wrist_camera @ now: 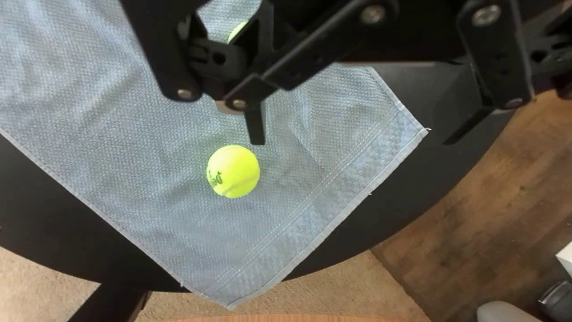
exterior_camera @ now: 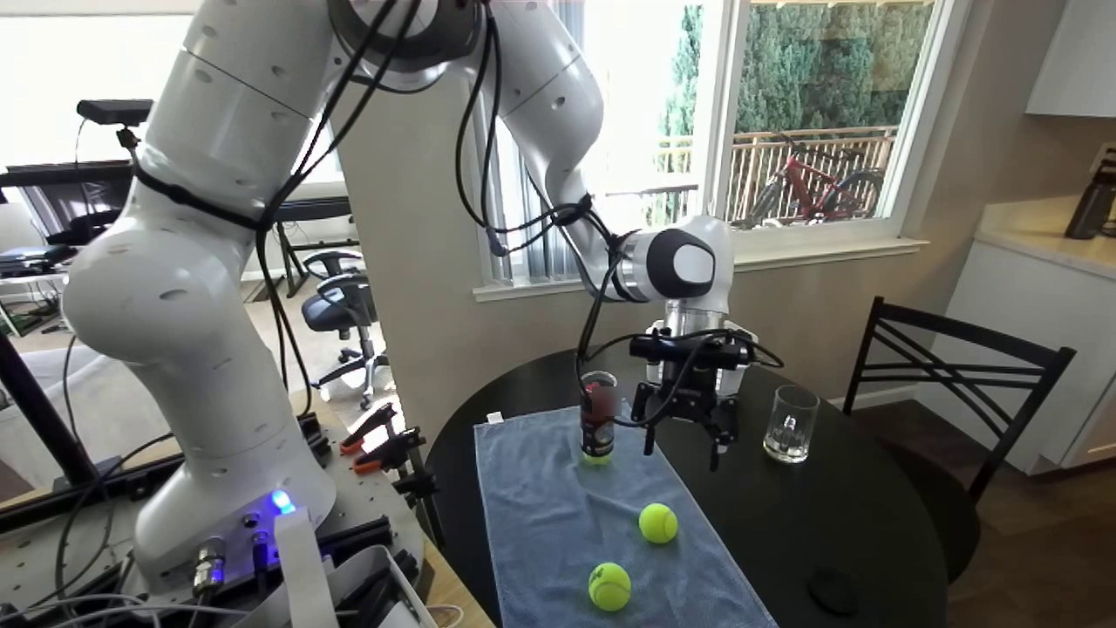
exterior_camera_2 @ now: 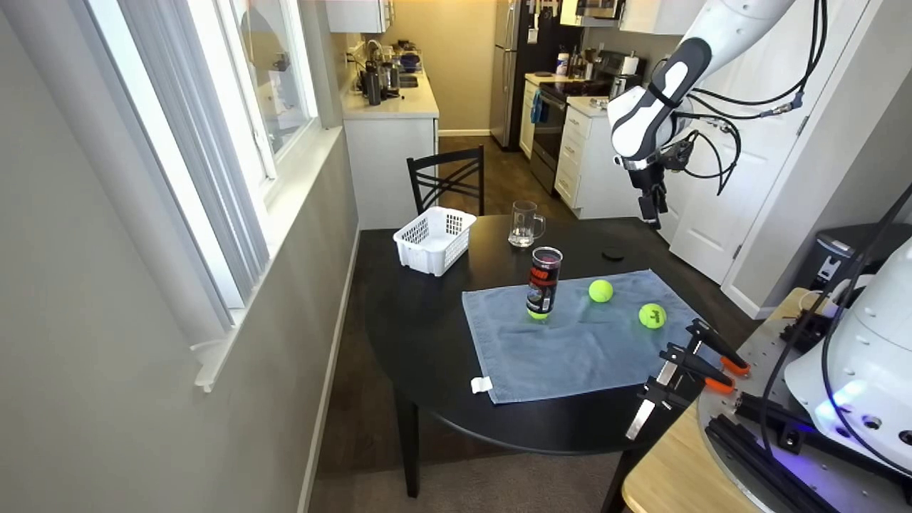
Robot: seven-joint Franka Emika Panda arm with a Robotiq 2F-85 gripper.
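Note:
My gripper (exterior_camera: 682, 452) stands open above the table, its fingers apart with nothing between them. Two yellow-green tennis balls lie on a blue towel (exterior_camera: 544, 502): one nearer (exterior_camera: 609, 586) and one farther (exterior_camera: 658, 523). From the wrist, a ball (wrist_camera: 233, 171) shows whole, just below the left fingertip in the picture; a second ball (wrist_camera: 236, 32) is mostly hidden by the gripper. An upright clear can (exterior_camera_2: 543, 278) with a dark label stands on the towel, yellow-green showing at its bottom. In exterior view 1, my gripper hides most of the white basket (exterior_camera_2: 434, 242).
A glass mug (exterior_camera: 791, 424) stands on the bare table right of the towel. The can's apparent black lid (exterior_camera_2: 613, 255) lies flat on the table. Orange-tipped clamps (exterior_camera_2: 684, 368) grip the edge by the robot base. A chair (exterior_camera: 957, 366) stands beyond the table.

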